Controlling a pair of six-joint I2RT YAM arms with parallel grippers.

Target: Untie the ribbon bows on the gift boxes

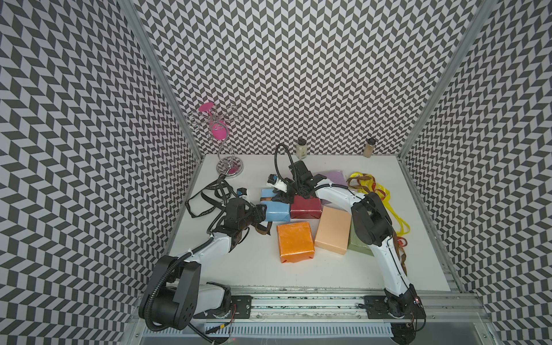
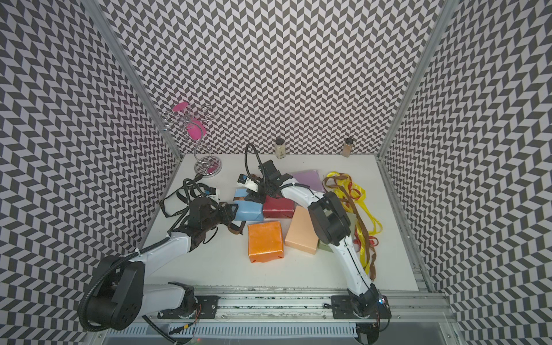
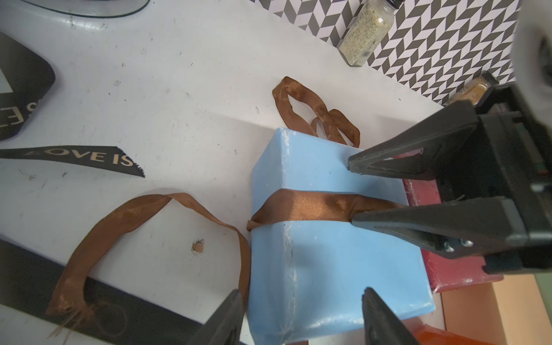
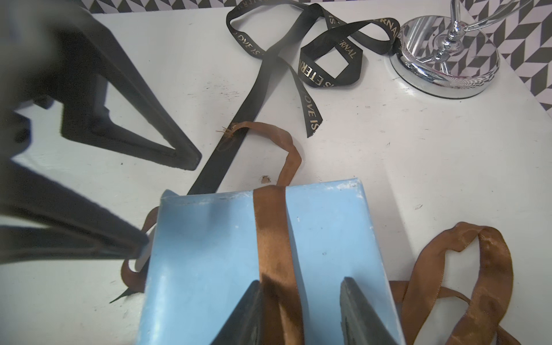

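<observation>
A brown ribbon (image 3: 313,205) runs flat across the top of the blue box (image 3: 345,253), with no bow showing on the box. One ribbon end curls over the table on the left; loops (image 4: 488,270) lie behind the box. Over the box top, my right gripper has its fingers apart, one of them over the ribbon; whether it touches cannot be told. My left gripper is open at the box's left side, nothing held between its fingers. Bare of ribbon on their visible faces are the orange box (image 1: 295,242), peach box (image 1: 333,230) and red box (image 1: 306,208).
Black lettered ribbon (image 4: 333,69) lies at the left beside a chrome stand (image 4: 442,57). Yellow, brown and red ribbons (image 2: 359,201) heap at the right. A purple box (image 2: 307,179) and two jars stand behind. The front of the table is clear.
</observation>
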